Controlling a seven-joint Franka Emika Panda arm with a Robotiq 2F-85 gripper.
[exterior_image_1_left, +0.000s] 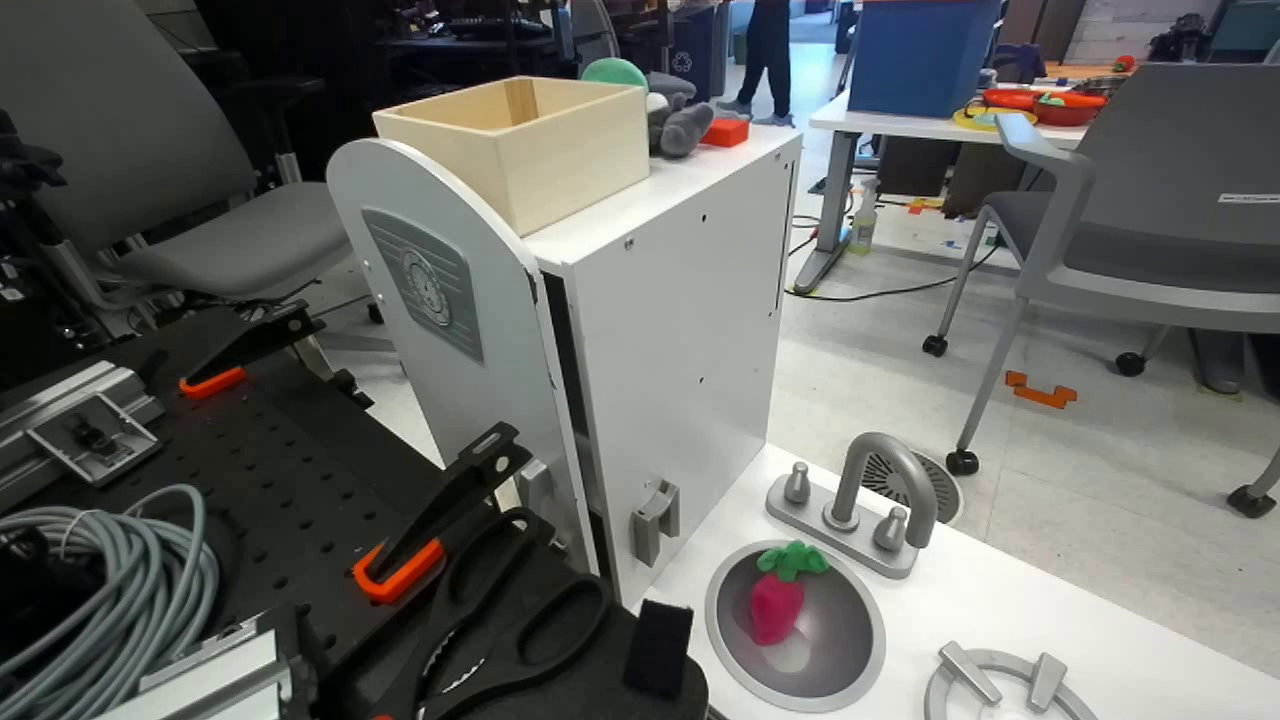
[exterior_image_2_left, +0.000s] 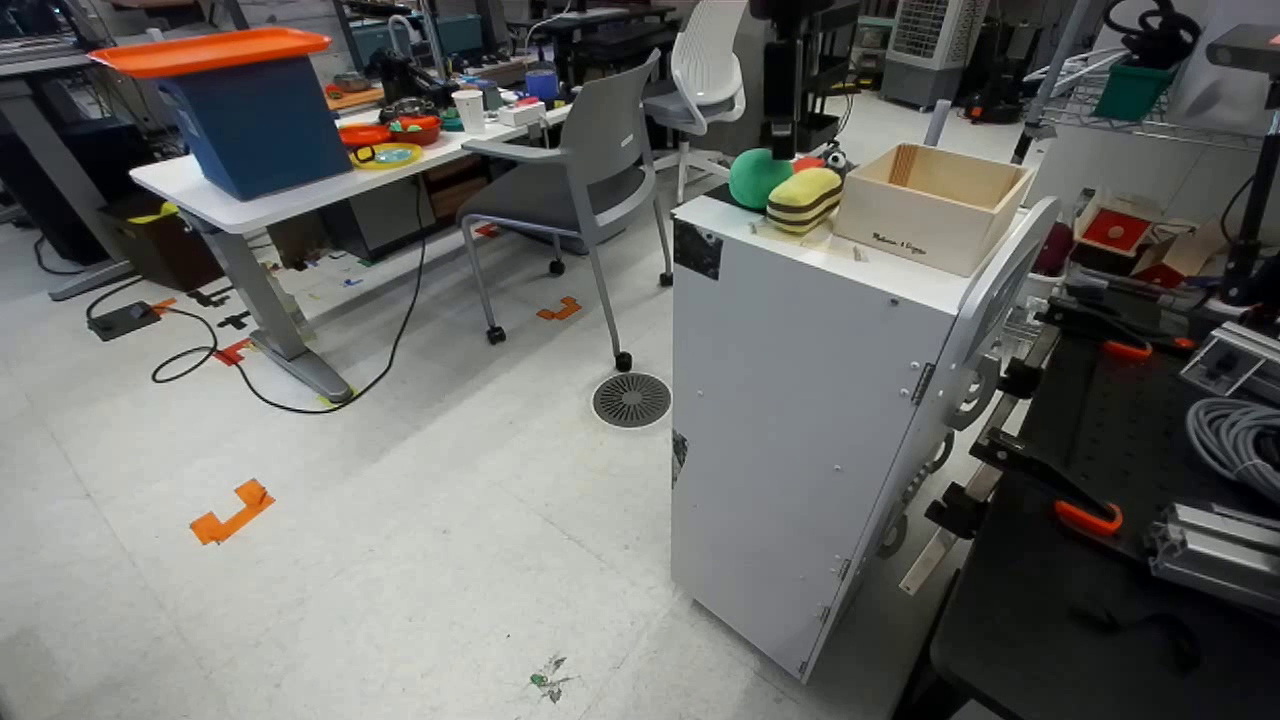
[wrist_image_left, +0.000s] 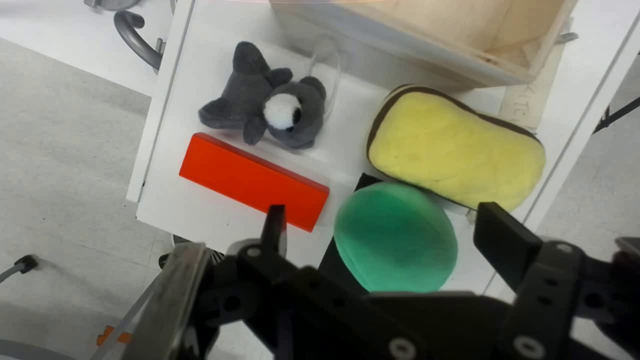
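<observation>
In the wrist view my gripper stands open above the cabinet top, its two dark fingers wide apart. A green round object lies in the space framed by the fingers; whether they touch it cannot be told. Beyond it sits a yellow plush with dark edging, striped on its side in the second exterior view. To the left are a red block and a grey plush animal with a white muzzle. In the second exterior view, the dark gripper hangs over the green object.
An open wooden box occupies the near end of the white cabinet. Lower down, a pink plush with green leaves lies in the sink basin, beside a grey faucet. A black table holds clamps and cable.
</observation>
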